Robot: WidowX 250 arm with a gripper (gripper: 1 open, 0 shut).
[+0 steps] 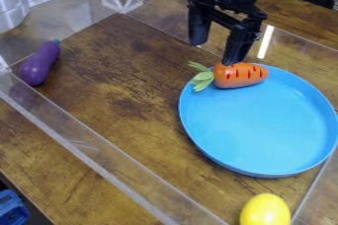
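The black gripper (219,39) hangs open above an orange carrot (240,74) with green leaves, which lies on the back-left part of a blue plate (258,130). Its fingers are apart with nothing between them, the tips a little above and left of the carrot's body.
A purple eggplant (42,62) lies at the left on the wooden surface (106,91), and a yellow lemon (266,210) at the bottom right. Clear plastic walls border the area. A blue object (11,209) shows at the bottom-left corner. The middle left is free.
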